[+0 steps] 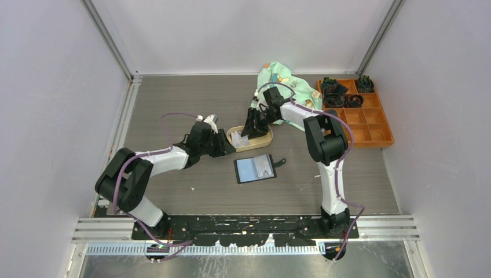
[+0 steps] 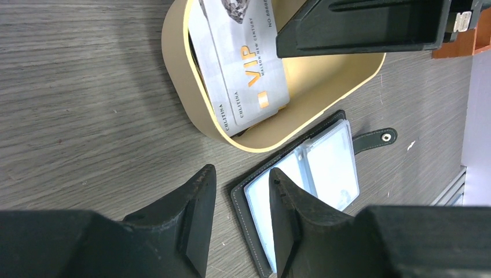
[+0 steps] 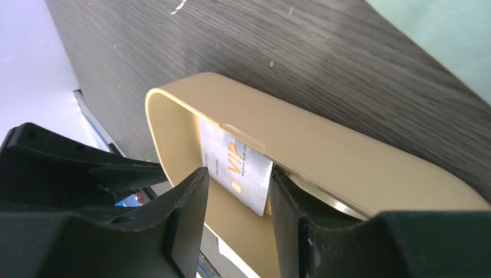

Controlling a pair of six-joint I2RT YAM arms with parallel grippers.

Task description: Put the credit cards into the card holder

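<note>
The beige oval tray (image 1: 234, 149) stands mid-table, holding a white card marked VIP (image 2: 249, 81). Inside it, my right gripper is open, its fingertips on either side of the tilted card; whether either one touches it I cannot tell. Just left of the tray, my left gripper is open with an empty gap between its fingers. The card holder (image 1: 255, 169) lies unfolded in front of the tray, with clear sleeves inside and a black strap with a snap (image 2: 386, 137) at its right.
A patterned green cloth (image 1: 278, 73) lies behind the right gripper. At the back right sits an orange compartment box (image 1: 370, 136) holding dark coiled items. Table space is free in front of the holder and at the left.
</note>
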